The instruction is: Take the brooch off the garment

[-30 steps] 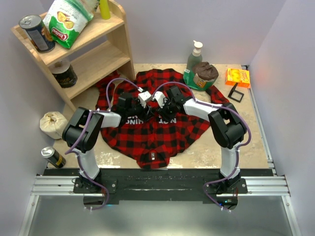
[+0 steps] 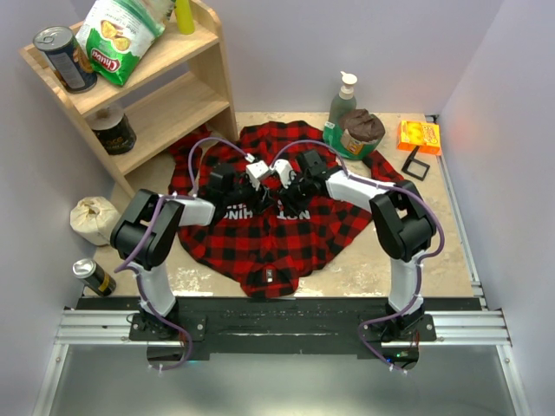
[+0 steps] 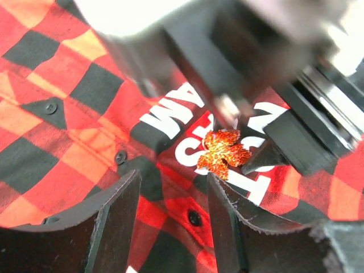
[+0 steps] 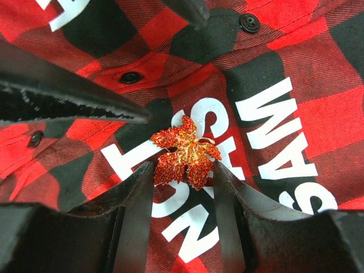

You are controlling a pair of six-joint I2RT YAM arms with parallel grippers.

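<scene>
A red-and-black plaid shirt (image 2: 251, 247) with white lettering and a button placket lies spread on the table. The glittery orange-red brooch (image 4: 185, 152) sits over the lettering in the right wrist view, between the fingertips of my right gripper, which is shut on it. From the left wrist view the same brooch (image 3: 223, 152) shows at the right gripper's tips. My left gripper is open close above the placket, nothing between its fingers. The brooch seems to lie against the cloth; its pin side is hidden. From above, both grippers cover it.
The two grippers are very close together over the shirt's middle. A wooden shelf (image 2: 178, 117) with cans stands at the back left. A pump bottle (image 2: 343, 104), a brown-topped bag (image 2: 357, 134) and an orange box (image 2: 419, 136) stand at the back right.
The shirt's outline and the surrounding objects look the same.
</scene>
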